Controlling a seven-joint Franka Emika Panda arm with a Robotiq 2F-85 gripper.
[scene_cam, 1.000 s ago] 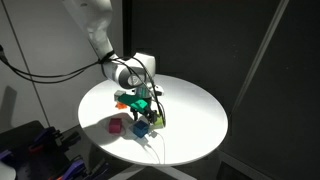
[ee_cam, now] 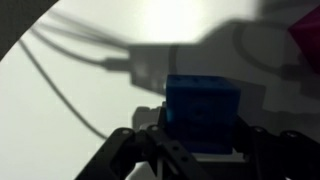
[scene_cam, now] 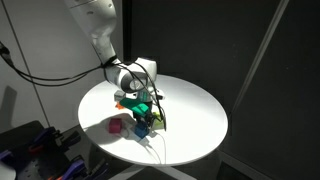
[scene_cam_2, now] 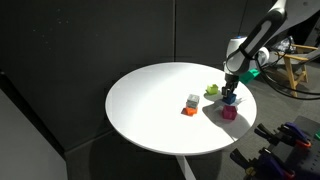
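A blue cube is held between the fingertips of my gripper, whose fingers are shut on it in the wrist view. In exterior view 1 the blue cube shows just below my gripper, near the front of the round white table. From the other side, exterior view 2 has the blue cube under my gripper, behind the pink cube. Whether the cube touches the tabletop is not clear.
A pink cube sits left of the gripper. A green object, a whitish block and an orange-red piece are elsewhere on the white table. The table's right side in exterior view 1 is clear.
Over the last second my gripper has come down slightly and nearer the blue cube, covering more of it. The pink cube has stayed put.
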